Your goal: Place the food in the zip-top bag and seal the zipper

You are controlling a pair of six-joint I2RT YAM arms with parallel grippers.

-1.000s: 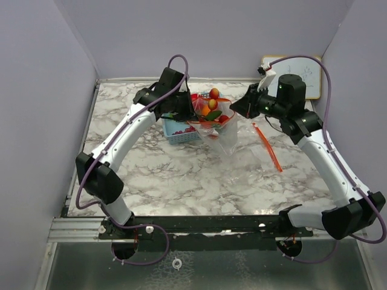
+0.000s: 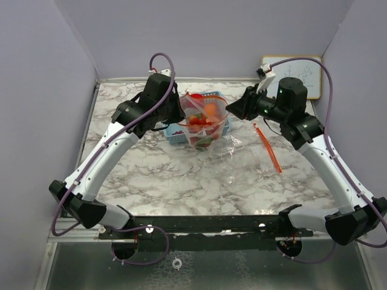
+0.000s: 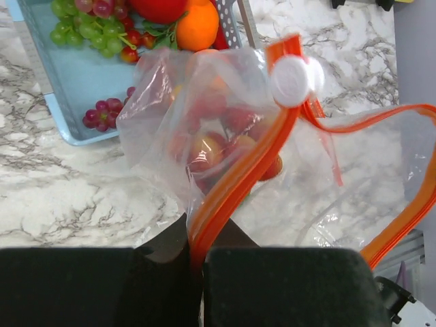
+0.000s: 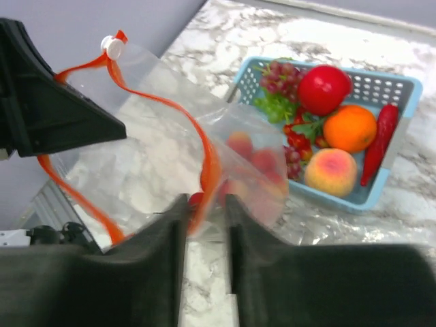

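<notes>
A clear zip bag with an orange zipper rim point(image 2: 192, 125) hangs with its mouth spread wide. Round red and peach-coloured food point(image 3: 206, 151) lies low inside it, seen through the film. My left gripper is shut on one side of the rim, the orange strip running between its fingers. On the opposite side, my right gripper is partly open, its blurred fingertips a small gap apart. The orange rim ends beside its left fingertip, and nothing clearly shows pinched there. A white slider point(image 3: 291, 80) sits at one corner of the zipper.
Behind the bag stands a blue basket point(image 4: 414, 112) with grapes, a round red item, an orange, a peach and a red chili. Another clear bag with an orange strip point(image 2: 268, 148) lies flat at right. The marble table's front point(image 2: 163, 187) is clear.
The left arm has moved further left with the bag. The left arm is now further left, and the bag's mouth is wider. Food that showed near the mouth now sits lower in the bag.
</notes>
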